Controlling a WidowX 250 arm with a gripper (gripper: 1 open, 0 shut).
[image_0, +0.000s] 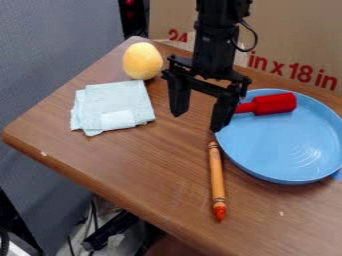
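Observation:
The black gripper (199, 103) hangs over the middle of the table, its two fingers spread apart with nothing visible between them. Its right finger is in front of the left rim of the blue plate (283, 145), close to a red cylindrical object (278, 103) lying on that plate. An orange crayon (218, 186) lies below the gripper, beside the plate. Left of the gripper are a folded pale cloth (111, 106) and a yellow rounded object (142, 60).
A cardboard box (294, 60) with red printing stands behind the table (127, 180). The table's near-left area is bare; beyond its left edge are a grey surface and dark cables.

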